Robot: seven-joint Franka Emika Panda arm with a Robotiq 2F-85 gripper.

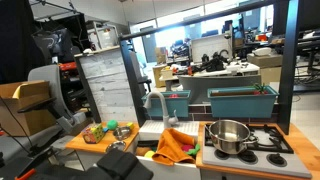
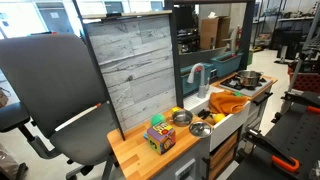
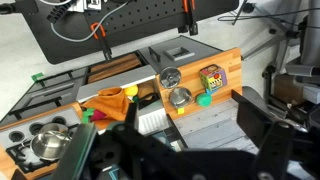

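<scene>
My open gripper reaches into the lower part of the wrist view, its dark fingers set wide apart with nothing between them. It hangs high over the toy kitchen counter, clear of every object. An orange cloth (image 3: 108,102) lies crumpled at the sink, also seen as the orange cloth (image 1: 176,146) in exterior view 1. A metal bowl and a metal pot lid stand on the wooden counter, one beside the other. Near them are a colourful box (image 3: 212,76) and a green item (image 3: 204,99). A steel pot (image 1: 229,135) sits on the stove (image 1: 268,157).
A grey faucet (image 1: 160,106) rises behind the sink. Blue-green bins (image 1: 240,103) line the back of the counter, and a grey wood-look panel (image 2: 135,68) stands upright behind the bowls. A black table (image 3: 130,25) borders the counter. An office chair (image 2: 60,90) stands alongside.
</scene>
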